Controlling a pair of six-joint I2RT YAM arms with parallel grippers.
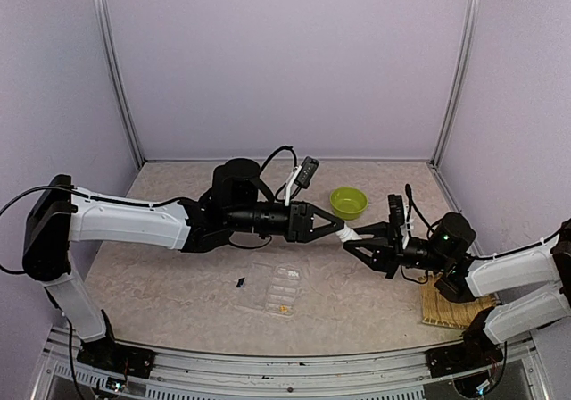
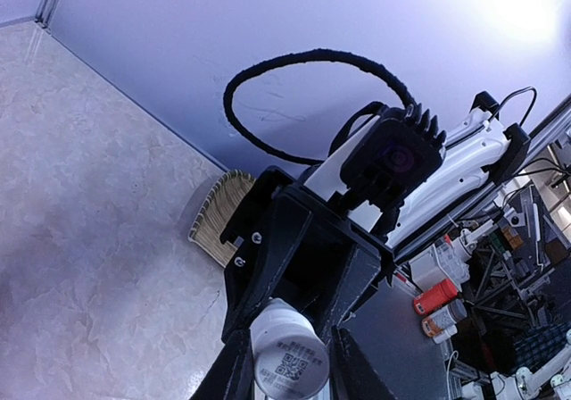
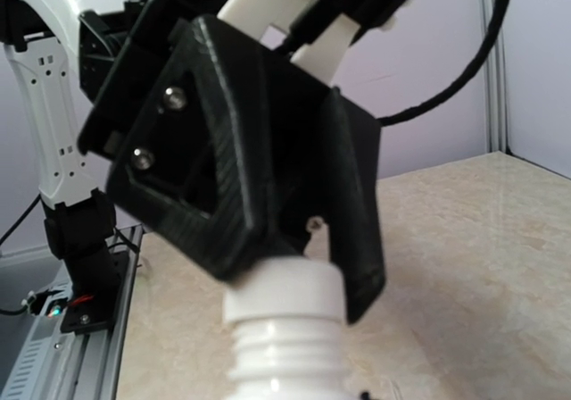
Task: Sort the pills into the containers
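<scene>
A small white bottle [image 1: 348,234] is held in the air between my two grippers. My left gripper [image 1: 336,224] is shut on one end, while my right gripper [image 1: 355,241] is shut on the other. In the left wrist view, the bottle's round end with a square code [image 2: 291,367] faces the camera between the left fingers. The right wrist view shows a smooth white band [image 3: 284,288] at the left fingers and a ribbed part nearer the camera. Whether the cap is loose I cannot tell. A clear pill box [image 1: 283,288] lies on the table, with small yellow pieces in its front compartment.
Behind the grippers sits a green bowl [image 1: 348,202]. A woven bamboo tray [image 1: 446,311] is at the right, partly under the right arm. Left of the pill box lies a small black piece [image 1: 240,282].
</scene>
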